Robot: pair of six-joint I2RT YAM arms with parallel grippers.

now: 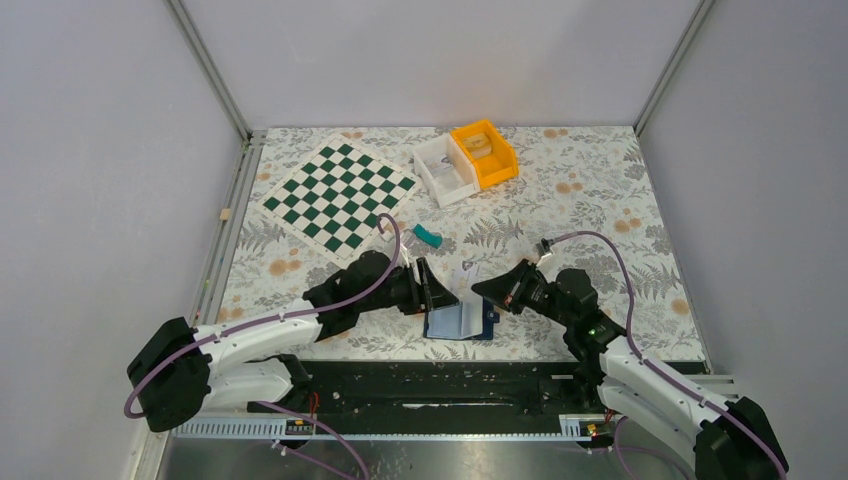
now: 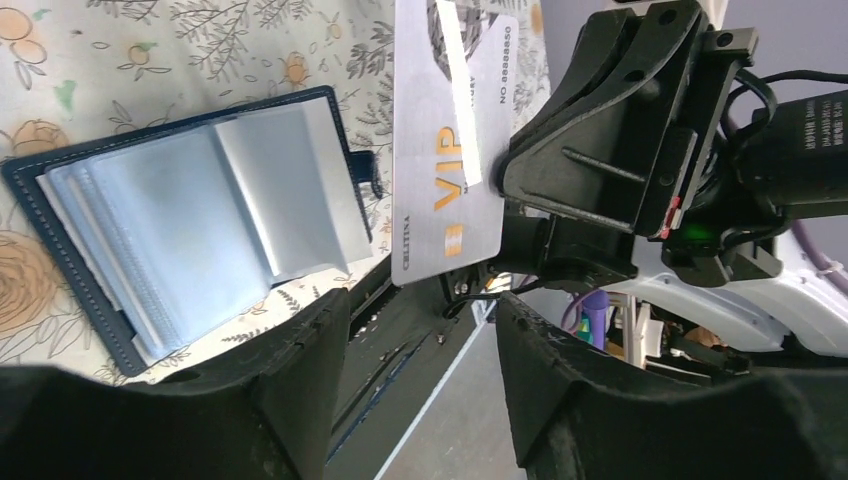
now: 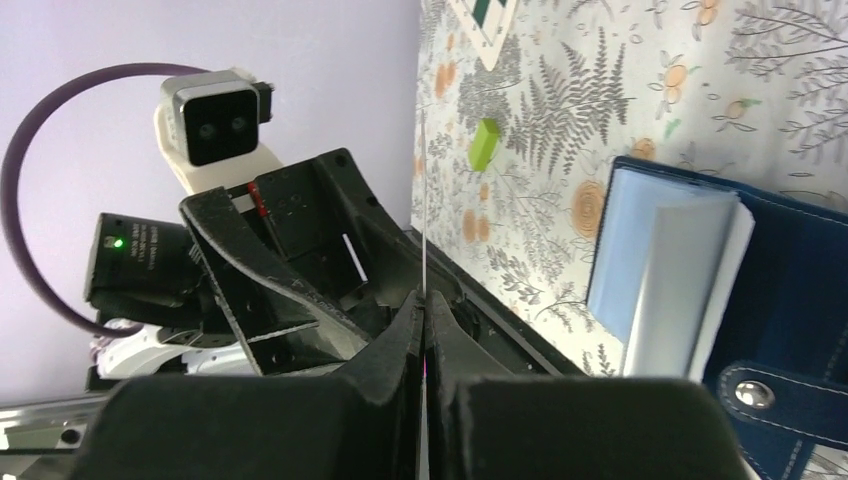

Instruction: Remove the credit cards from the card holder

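Pinched edge-on in my right gripper is a silver VIP card, held upright in the air above the table. The dark blue card holder lies open below it, its clear plastic sleeves spread out. In the top view the holder sits at the front middle, partly covered by both grippers. My left gripper is open, its fingers near the card's lower end but not touching it. Nothing sits between them. Whether other cards are in the sleeves I cannot tell.
A white bin and an orange bin stand at the back. A green checkered board lies back left, with a teal object near its corner. The table's right side is clear. Both arms are close together over the holder.
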